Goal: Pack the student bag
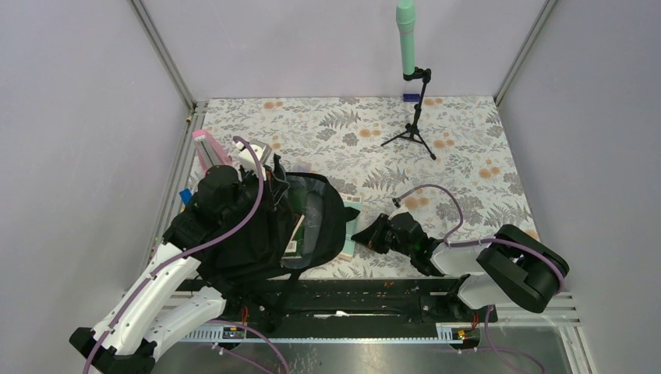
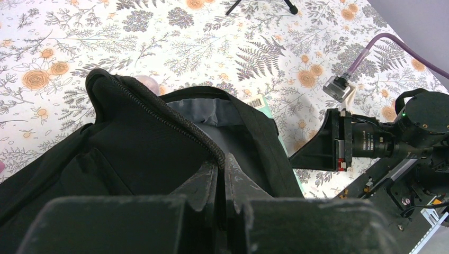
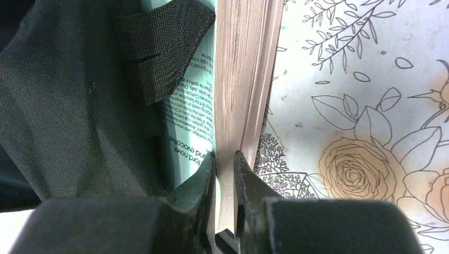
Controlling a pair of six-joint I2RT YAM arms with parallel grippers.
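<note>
A black bag (image 1: 327,249) lies open at the left, a green book and grey inner lining visible inside in the top view. My left gripper is shut on the bag's zippered edge, holding it up. A mint book (image 3: 188,121) lies on the table along the bag's right side, partly under its fabric. My right gripper is at this book's pale edge, fingertips close on either side of it; the top view shows the same gripper low at the book's outer side.
A pink item (image 1: 206,148) and a blue item (image 1: 185,195) lie behind the left arm. A tripod with a mint cylinder (image 1: 407,39) stands at the back. The table's back and right are largely clear.
</note>
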